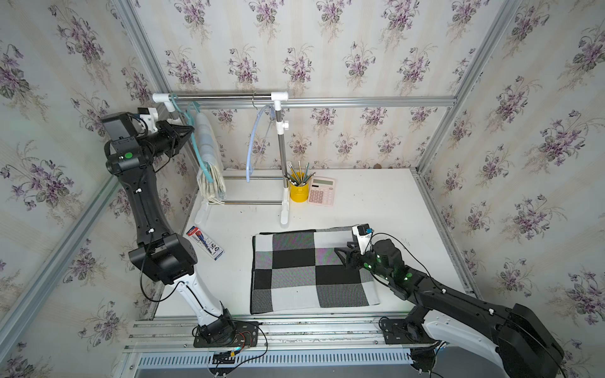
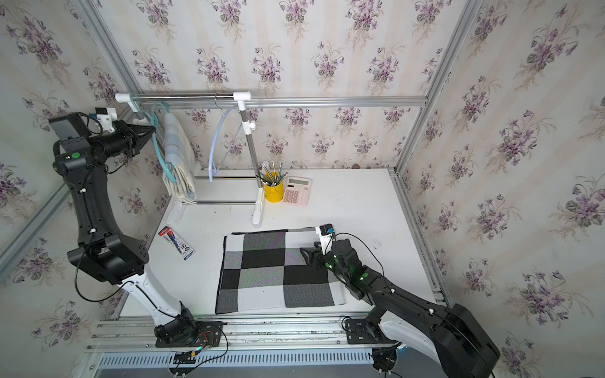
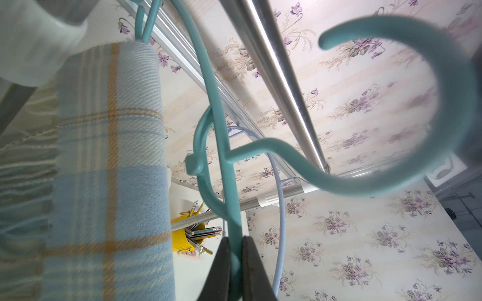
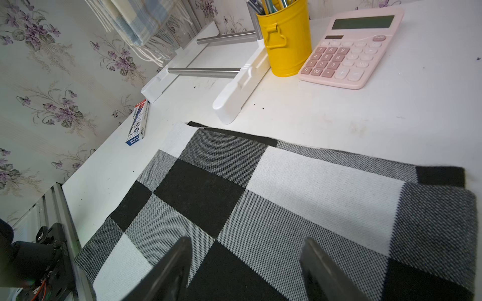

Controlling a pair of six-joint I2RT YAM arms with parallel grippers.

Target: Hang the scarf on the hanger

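Observation:
The teal hanger is in my left gripper, which is shut on its frame. Its hook curves near the metal rail in the left wrist view; whether it rests over the rail cannot be told. Folded over the hanger hangs a pale blue and cream plaid scarf, its fringe dangling below. This group is at the left end of the rack rail. My right gripper stands open and empty above the black-and-white checked cloth on the table.
A lilac-blue hanger hangs on the right part of the rail. Near the rack's right foot stand a yellow cup of pens and a pink calculator. A small box lies at left. The table's right side is clear.

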